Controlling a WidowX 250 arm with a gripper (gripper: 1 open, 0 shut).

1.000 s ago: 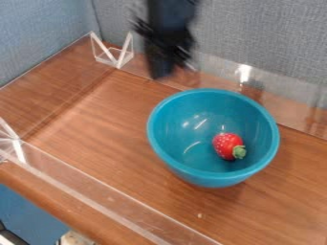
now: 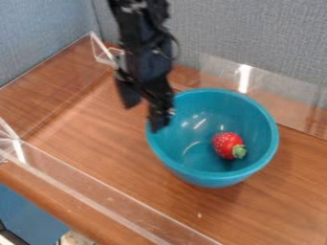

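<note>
A blurred dark gripper (image 2: 144, 103) hangs from the top of the view, angled down to the left rim of a teal bowl (image 2: 205, 163); its fingers look apart, with nothing visible between them. A red strawberry (image 2: 228, 145) with a green top lies inside the bowl, on its right side, away from the gripper.
The wooden surface (image 2: 71, 134) is bare to the left and front right of the bowl. Clear plastic edging (image 2: 102, 201) runs along the front left and the back, with a grey padded wall (image 2: 269, 38) behind.
The gripper has come down and forward from the top of the view to the bowl's left rim. The bowl and strawberry look unmoved.
</note>
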